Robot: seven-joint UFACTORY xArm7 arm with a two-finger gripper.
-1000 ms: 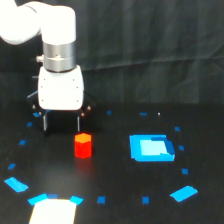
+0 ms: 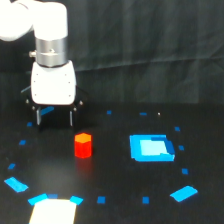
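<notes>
A red block [image 2: 83,149] with an orange top face sits on the dark table, left of the middle. Behind it and to its left is my gripper [image 2: 55,118], pointing down under the white arm. Its dark fingers are hard to make out against the black, but they look wide apart, with nothing visible between them. To the right lies a flat blue square [image 2: 134,148] with a pale centre.
A pale, yellowish object [image 2: 52,212] is cut off by the bottom left edge, by some blue tape. Small blue marks and a tape strip [image 2: 184,193] dot the table. Bare table separates the red block from the blue square.
My gripper has shifted a little to the left and slightly higher in the picture, away from the red block. The block and the blue square have not moved.
</notes>
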